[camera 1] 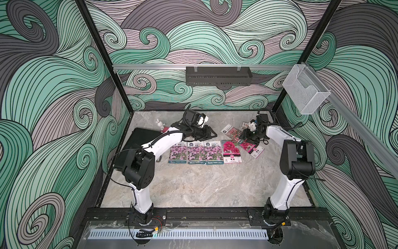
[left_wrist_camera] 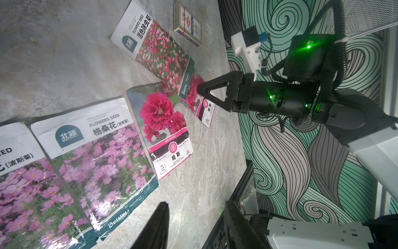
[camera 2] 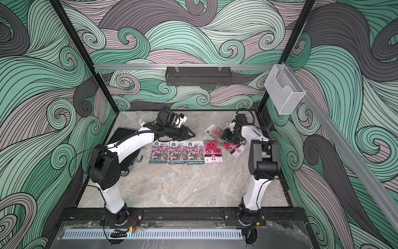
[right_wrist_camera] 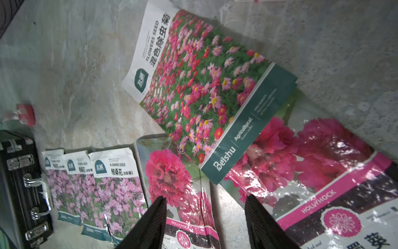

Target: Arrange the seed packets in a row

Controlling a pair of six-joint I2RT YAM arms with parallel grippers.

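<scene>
Three pale-pink cosmos packets (camera 1: 195, 152) and an upright hollyhock packet (camera 1: 231, 151) form a row across the table's middle. To their right a mixed pyrethrum packet (right_wrist_camera: 199, 91) lies tilted, its green end over a second, slanted hollyhock packet (right_wrist_camera: 315, 166). My right gripper hangs above these two, open, with nothing between its fingers. My left gripper is above the row toward the back, fingers apart, nothing between them.
A black case (camera 1: 136, 141) lies at the left with a small white rabbit figure (camera 1: 160, 123) behind it. A small card box (left_wrist_camera: 186, 22) sits at the back right. The front of the table (camera 1: 199, 184) is clear.
</scene>
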